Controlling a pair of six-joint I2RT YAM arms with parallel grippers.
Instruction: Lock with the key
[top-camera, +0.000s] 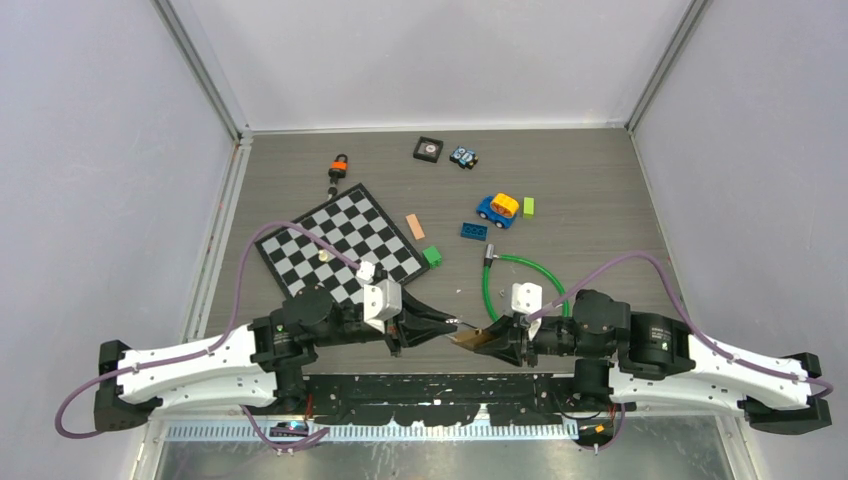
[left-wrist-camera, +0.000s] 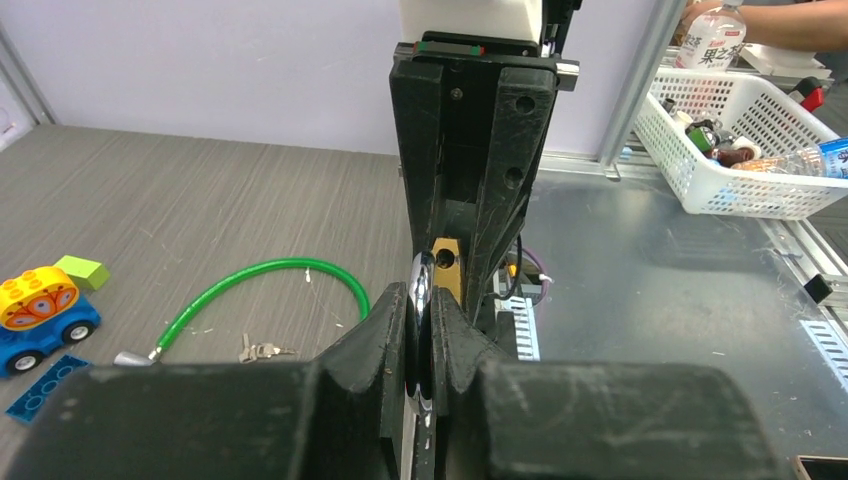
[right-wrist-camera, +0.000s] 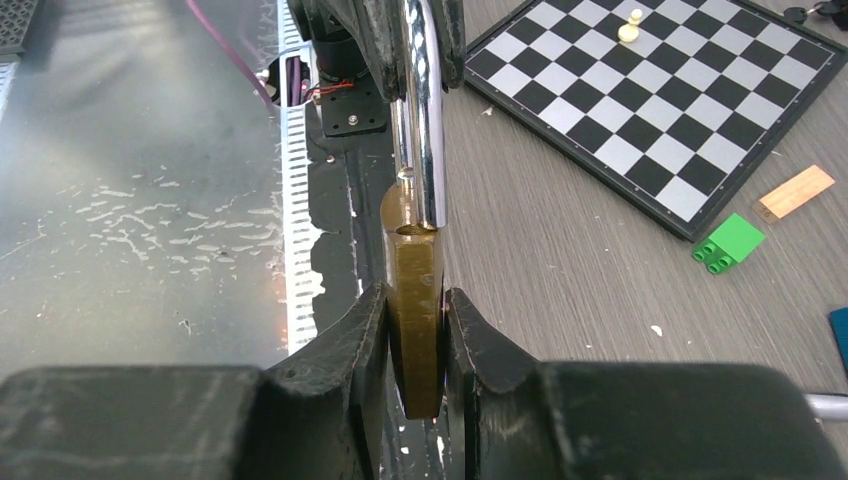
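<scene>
A brass padlock (right-wrist-camera: 415, 320) with a long chrome shackle (right-wrist-camera: 430, 130) is between the two grippers at the front middle. My right gripper is shut on the brass body, which hangs level with the other hand. My left gripper is shut on the shackle, seen end-on as a shiny bar in the left wrist view. In the top view the two hands meet tip to tip just above the front edge of the board. A small bunch of keys (left-wrist-camera: 262, 350) lies on the table by the green cable lock.
A chessboard (top-camera: 340, 240) lies back left. A green cable lock (top-camera: 540, 270), toy car (top-camera: 497, 212), bricks (top-camera: 473, 231) and a small orange-black lock (top-camera: 338, 168) lie on the table. A white basket (left-wrist-camera: 720, 190) stands outside, in the left wrist view.
</scene>
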